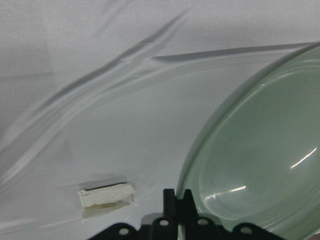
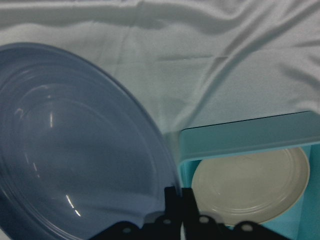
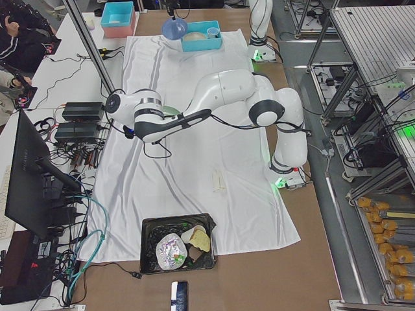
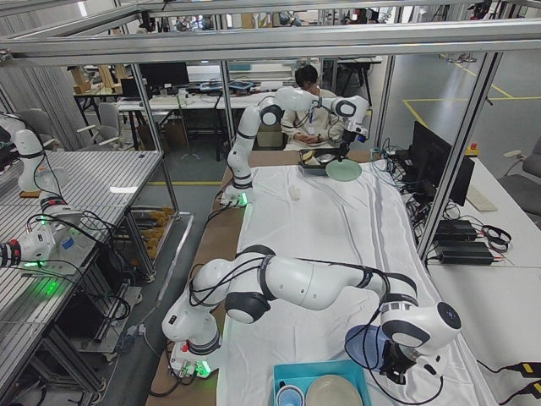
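Observation:
A green plate (image 1: 260,145) is held at its rim by my left gripper in the left wrist view; in the left camera view the arm hides most of it. A blue plate (image 2: 75,145) is held at its rim by my right gripper, beside a blue bin (image 2: 250,127) with a cream plate (image 2: 250,185) inside. A small cream strip (image 1: 105,200) lies on the white cloth below the green plate.
A black tray (image 3: 152,227) with several items sits at the near end. A cup (image 4: 289,397) is in the blue bin. A monitor (image 3: 32,175) and cables line the left side. The cloth's middle is mostly clear.

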